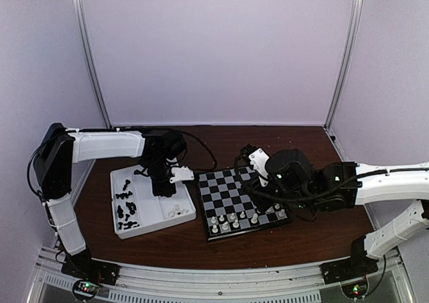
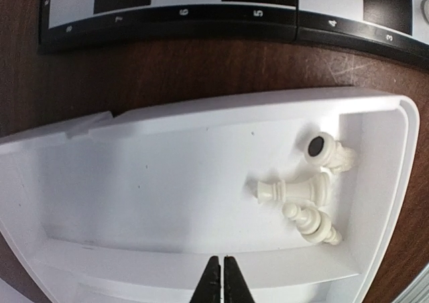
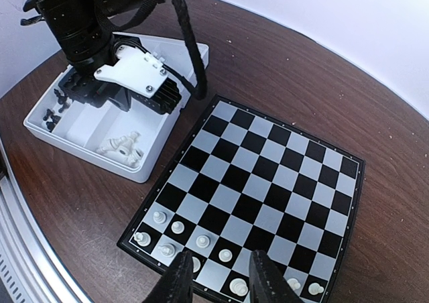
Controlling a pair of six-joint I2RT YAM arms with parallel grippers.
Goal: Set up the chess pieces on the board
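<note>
In the left wrist view, three white chess pieces lie on their sides in one corner of the white tray (image 2: 382, 182): a long one (image 2: 295, 190), a pawn-like one (image 2: 314, 224) and one showing its dark base (image 2: 328, 152). My left gripper is shut, nothing between its tips, apart from these pieces and above the tray. The chessboard (image 3: 261, 155) holds several upright white pieces along its near side, such as a pawn (image 3: 202, 240). Over that near side, my right gripper stands open with its fingers apart.
Several black pieces (image 1: 126, 208) lie in the tray's left compartment. A low divider separates them from the white ones. The middle and far squares of the board are empty. Bare table (image 1: 161, 245) runs in front of the tray.
</note>
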